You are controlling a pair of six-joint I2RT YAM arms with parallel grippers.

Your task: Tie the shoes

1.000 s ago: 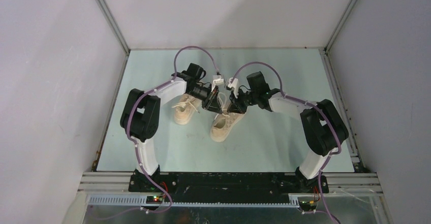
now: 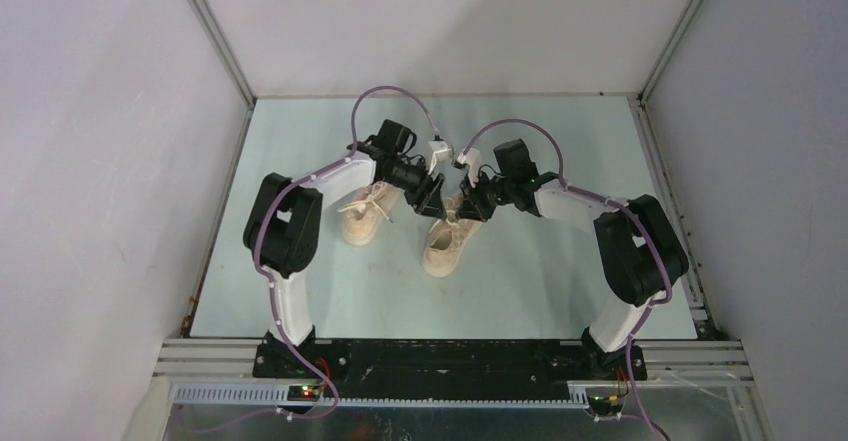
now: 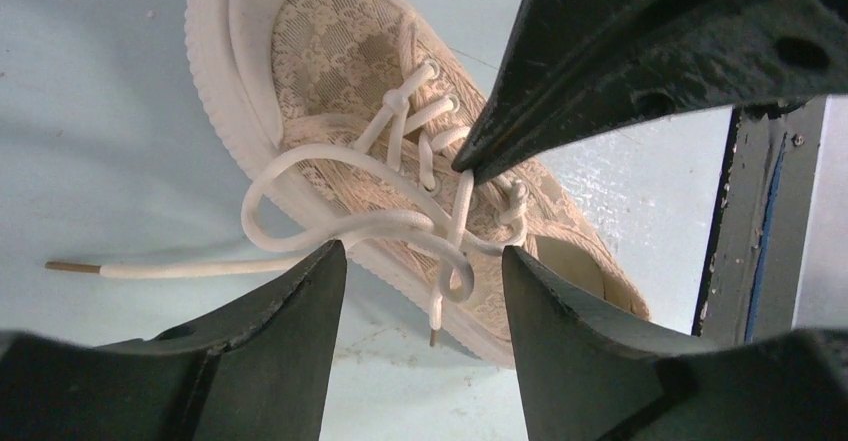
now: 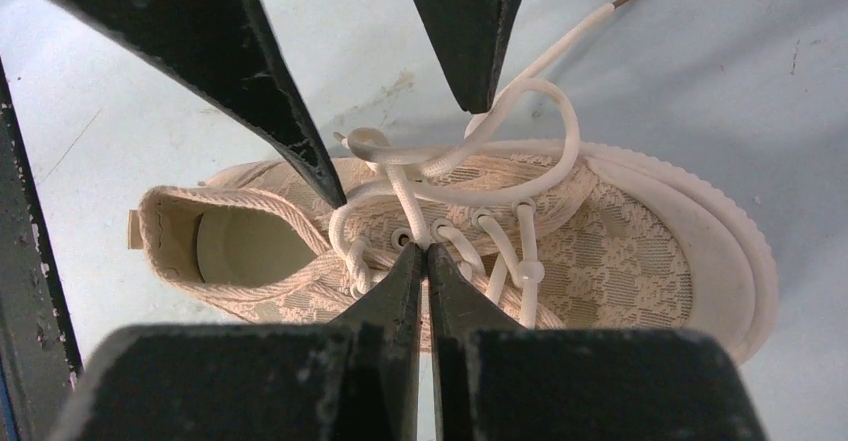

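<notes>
The beige shoe [image 2: 440,258] lies in the middle of the table, with both grippers over its laces. My right gripper is shut on a strand of white lace [image 4: 405,199] just above the eyelets. In the left wrist view, my left gripper is open; loops of lace [image 3: 400,226] lie between and beyond its fingers, not pinched. One loose lace end with a brown tip [image 3: 72,267] stretches out beside the shoe. A second beige shoe [image 2: 360,224] stands to the left, its lace in a bow, partly under the left arm.
Free table surface [image 2: 520,291] lies at the front and right. The two grippers are very close together; in the right wrist view the left gripper's fingers [image 4: 465,41] stand over the laces.
The middle shoe has shifted slightly right, and both grippers have moved slightly right with it. A lace loop that stood up between the grippers a second ago no longer shows there. The other shoe is still.
</notes>
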